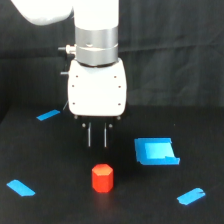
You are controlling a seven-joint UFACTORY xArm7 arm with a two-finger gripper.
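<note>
A red six-sided block [102, 178] stands on the dark surface in the lower middle of the camera view. Above it hangs my gripper [97, 145], pointing down, with a clear gap between its two thin dark fingers. The fingers hold nothing. Their tips look slightly left of the block's middle and apart from it. To the right of the block lies a blue open square tray or box [157, 160], and it appears empty.
Flat blue pieces lie at the front left [20, 188], the front right [191, 196] and the back left [48, 115]. A black curtain closes off the back. The dark surface between these things is clear.
</note>
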